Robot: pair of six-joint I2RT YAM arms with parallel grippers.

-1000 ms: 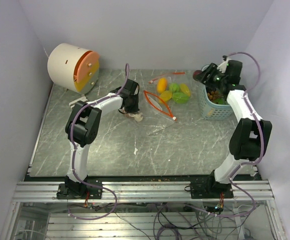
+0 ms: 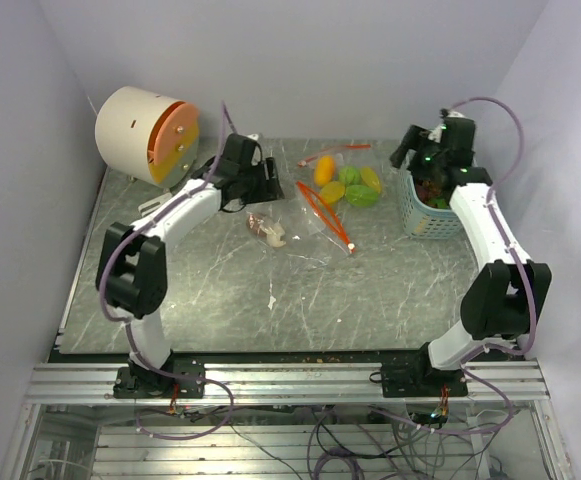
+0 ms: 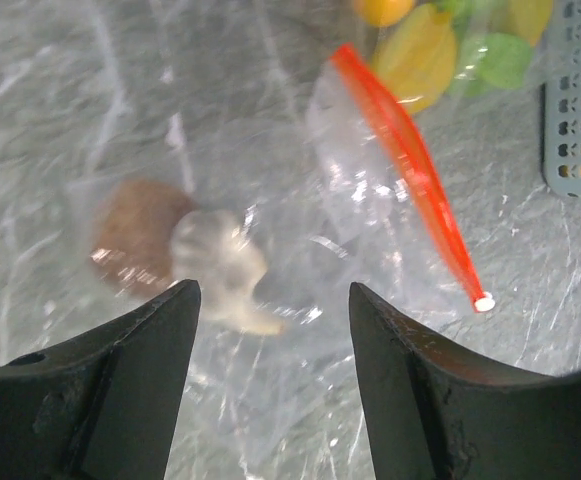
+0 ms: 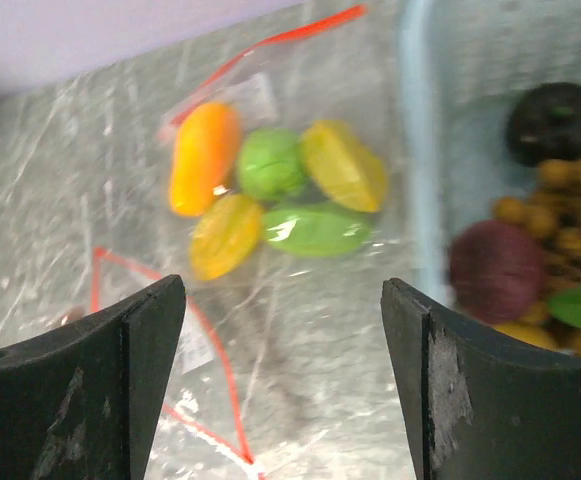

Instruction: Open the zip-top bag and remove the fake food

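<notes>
A clear zip bag with an orange zipper (image 2: pixel 326 215) lies mid-table; its orange edges stand apart in the right wrist view. Inside it are a brown piece (image 3: pixel 142 236) and a pale, mushroom-like piece (image 3: pixel 222 268). Open and empty, my left gripper hovers above this bag. Behind it lies a second clear bag holding an orange food (image 4: pixel 204 157), a green round one (image 4: pixel 271 164) and several yellow and green ones. My right gripper (image 2: pixel 402 152) is open with nothing between its fingers, at the basket's left rim. A dark red food (image 4: pixel 497 271) rests in the basket.
The light blue basket (image 2: pixel 431 226) at the back right holds several toy foods, among them a black one (image 4: pixel 553 122). A white drum with an orange end (image 2: pixel 130 134) stands at the back left. The front of the table is clear.
The right gripper held the dark red food over the basket's left side; now the food is inside, and the gripper is empty at the left rim. The left gripper has lifted away from the bag, back and leftward.
</notes>
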